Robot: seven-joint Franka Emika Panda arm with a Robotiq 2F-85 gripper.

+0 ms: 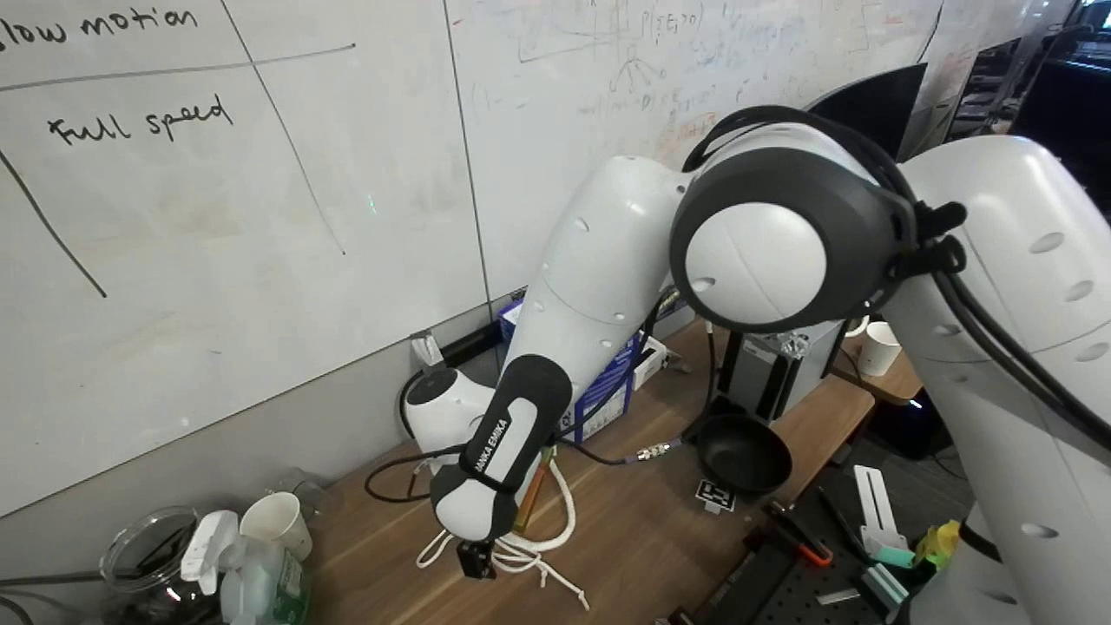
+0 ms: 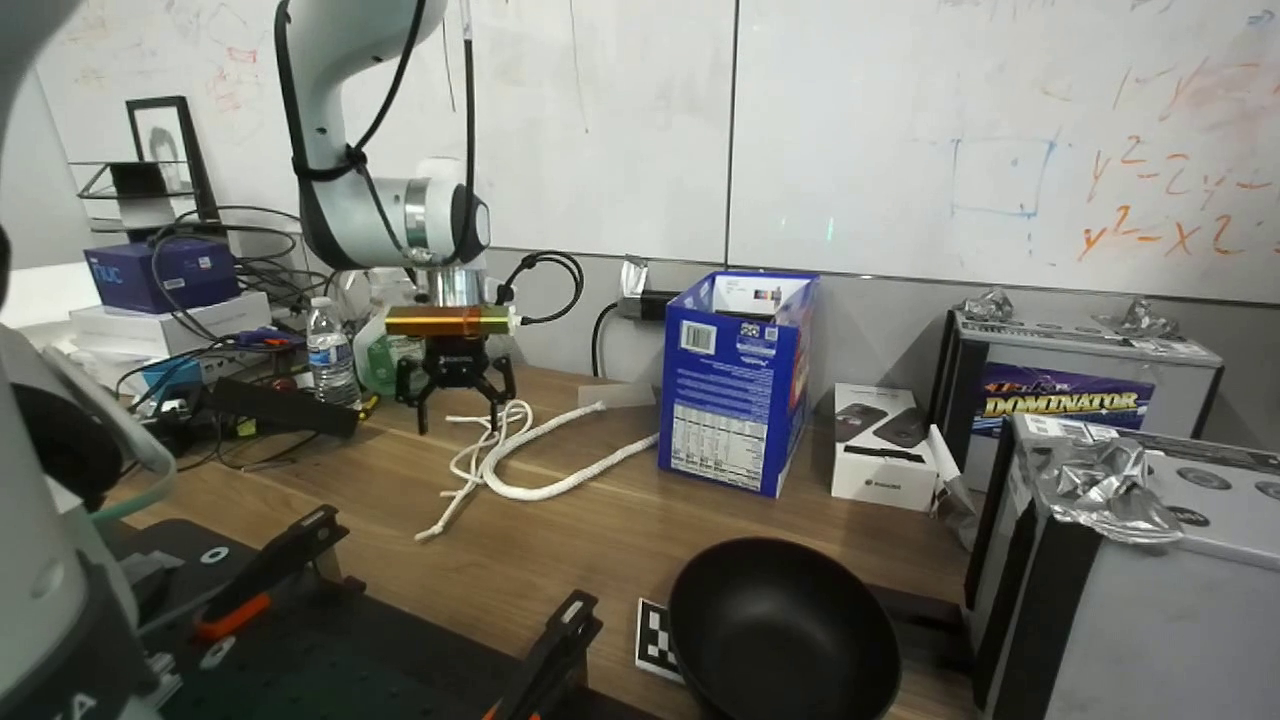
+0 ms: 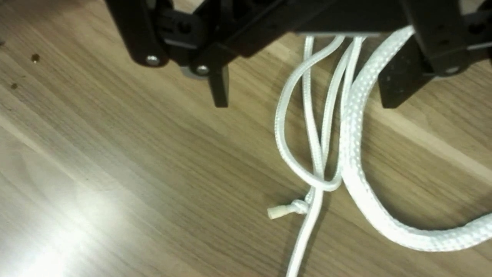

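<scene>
A white rope lies on the wooden table, made up of a thick curved length and thinner looped cords. One thin cord ends in a knot with a pale tip. My gripper is open above it, with the cords and part of the thick rope running beneath the gap between its fingers. In the second exterior view the gripper points down over the cords' left part, and the thick rope stretches right toward a blue box. Whether the fingertips touch the rope or table cannot be told.
The blue box stands near the wall. A black bowl sits toward the front, beside a checkered marker. A spray bottle and a white cup are at the table's left. Bare table lies between rope and bowl.
</scene>
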